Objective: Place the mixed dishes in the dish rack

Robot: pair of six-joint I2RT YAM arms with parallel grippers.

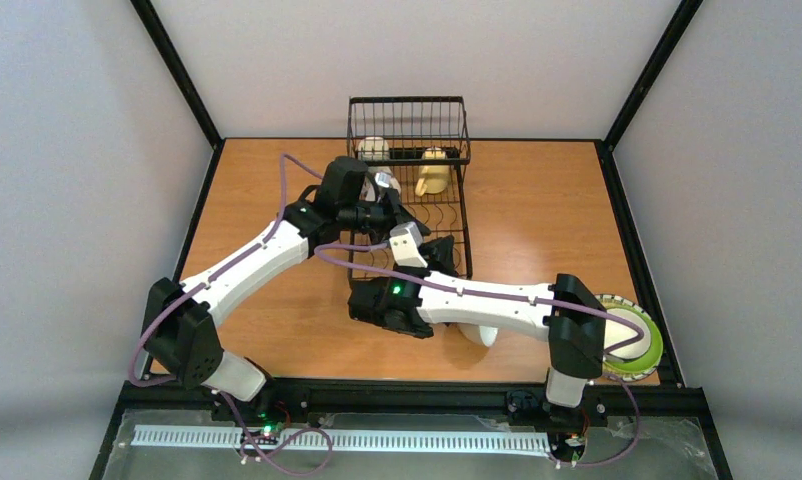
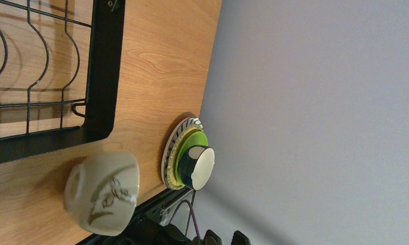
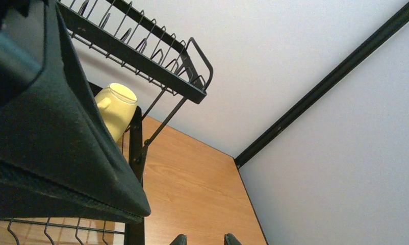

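Note:
A white cup with a leaf pattern [image 2: 103, 194] is tipped over in front of the rack, apart from both grippers; whether it touches the table I cannot tell. From above, only its edge [image 1: 480, 334] shows beneath my right forearm. Over the dish rack [image 1: 464, 215], my left gripper is shut, nothing visible between its fingers. Close beside it, my right gripper stands open and empty. In the rack are a yellow mug [image 1: 433, 176] and white dishes [image 1: 374, 148]. A dark cup [image 2: 196, 167] rests on stacked green and patterned plates [image 2: 172, 158] at the right.
My left gripper's dark body [image 3: 65, 138] fills much of the right wrist view. The rack's upper tier [image 3: 136, 53] rises at the back. Bare wooden table [image 1: 547, 210] lies to either side of the rack.

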